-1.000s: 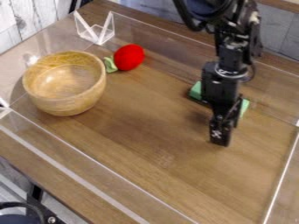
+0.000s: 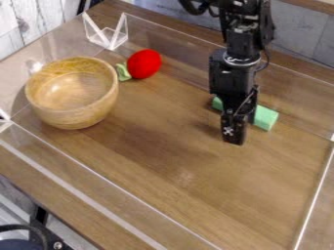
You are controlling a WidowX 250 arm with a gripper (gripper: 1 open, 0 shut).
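My black gripper [image 2: 235, 127] is lowered at the right of the table, its fingers in front of a green block [image 2: 264, 118] that lies on the wood and is partly hidden behind them. Whether the fingers are open or shut around anything cannot be made out from this view.
A wooden bowl [image 2: 72, 93] sits at the left, with a red object [image 2: 144, 64] with a green part behind it and a clear plastic stand [image 2: 107, 31] at the back left. The front of the table [image 2: 170, 186] is clear.
The gripper has moved left and slightly toward the back over the last second, ending in front of the green block's left part.
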